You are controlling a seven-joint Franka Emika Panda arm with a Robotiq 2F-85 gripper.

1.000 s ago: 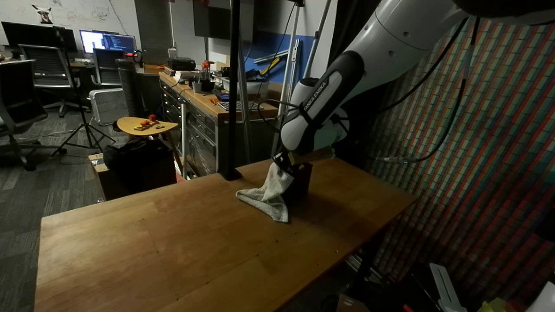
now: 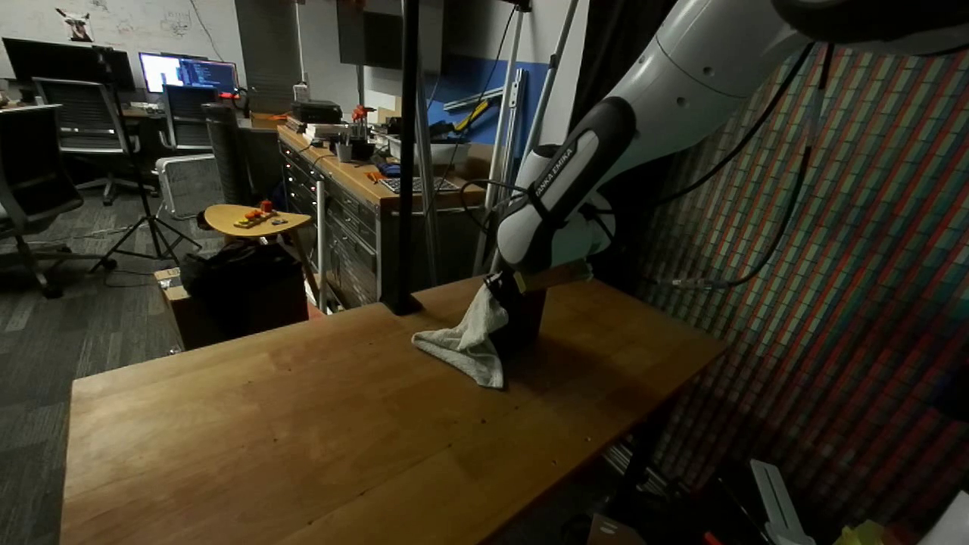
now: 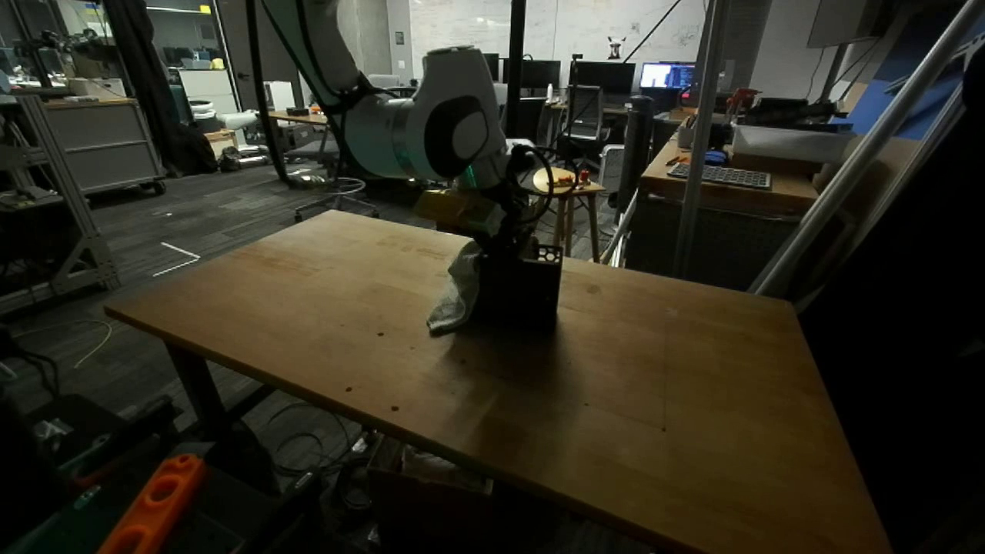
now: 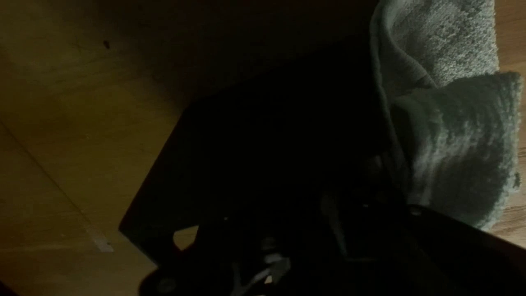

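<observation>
A grey-white terry cloth [image 2: 474,336] lies partly on the table, its upper end rising along the side of a black box [image 2: 523,319]. My gripper [image 2: 501,281] is at the box's top, shut on the raised end of the cloth; its fingertips are mostly lost in the dark. In exterior view 2 the cloth [image 3: 454,300] hangs at the left side of the box [image 3: 519,294], which has a holed upper corner. In the wrist view the folded cloth [image 4: 458,143] fills the right side, against the dark box [image 4: 276,123].
The wooden table [image 2: 272,427] is otherwise clear, with wide free room to the left in exterior view 1. A black post [image 2: 408,182] stands at its back edge, and a patterned curtain [image 2: 817,272] hangs to the right.
My gripper has moved slightly right, over the box. The cloth's upper end has shifted right with it, while its lower part on the table has stayed put.
</observation>
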